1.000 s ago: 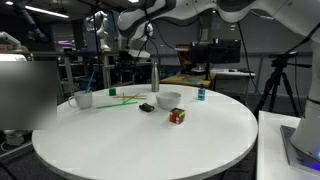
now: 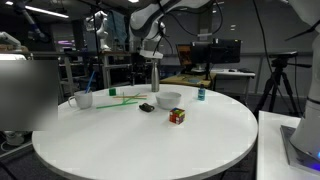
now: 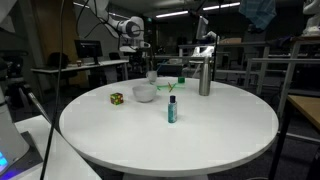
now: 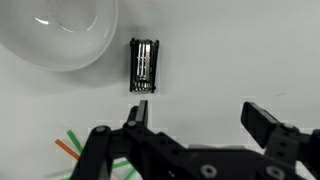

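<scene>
My gripper stands open above the white table [image 4: 200,70], its dark fingers apart with no object visible between them. Past the fingertips, to the upper left, a small black rectangular object [image 4: 144,66] with a shiny grid-like face lies on the table. A white bowl [image 4: 62,28] is close beside it. In exterior view 1, the same black object [image 2: 147,107] sits left of the bowl [image 2: 169,100]. Green and orange sticks [image 4: 67,148] lie at the lower left of the wrist view, partly hidden by the gripper.
A colourful cube [image 2: 177,116] rests in front of the bowl, and a blue bottle [image 2: 201,94] stands to its right. A white mug [image 2: 83,99], a green block [image 2: 112,92] and a tall metal bottle [image 3: 205,78] are farther out. The table's front is clear.
The tabletop objects hold their places. In the background, the person has changed pose slightly.
</scene>
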